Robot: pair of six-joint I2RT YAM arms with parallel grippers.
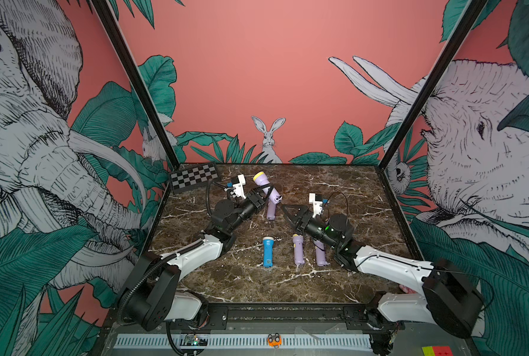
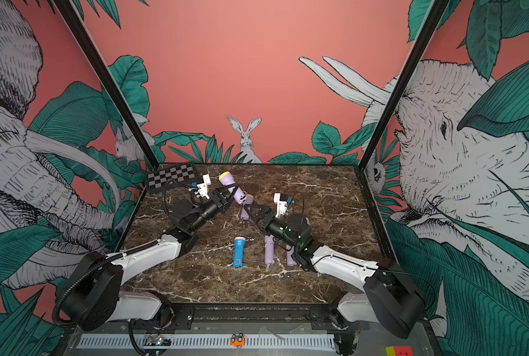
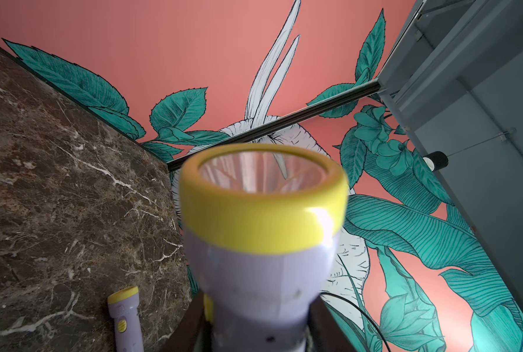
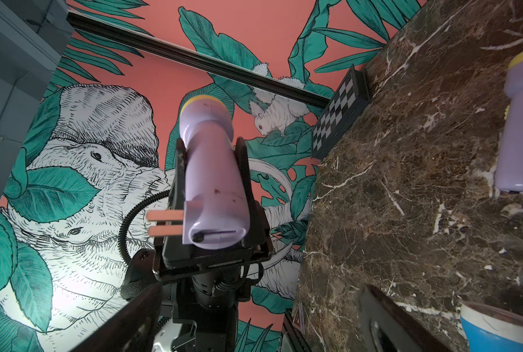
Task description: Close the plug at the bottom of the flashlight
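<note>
My left gripper (image 1: 268, 191) is shut on a lavender flashlight (image 4: 214, 176) with a yellow head, held tilted in the air above the table. The right wrist view shows its bottom end facing my right gripper, with two copper-coloured plug prongs (image 4: 165, 223) sticking out sideways. In the left wrist view the yellow rim (image 3: 261, 223) fills the middle. My right gripper (image 1: 284, 211) stands open, its blurred fingers (image 4: 117, 319) spread wide in the right wrist view. A gap separates them from the flashlight's bottom.
Another lavender flashlight (image 1: 271, 211) lies under the held one. Nearer the front are a blue flashlight (image 1: 268, 252) and lavender flashlights (image 1: 298, 249), some under the right arm. A checkered board (image 1: 194, 176) occupies the back left corner. Bare marble lies to the right.
</note>
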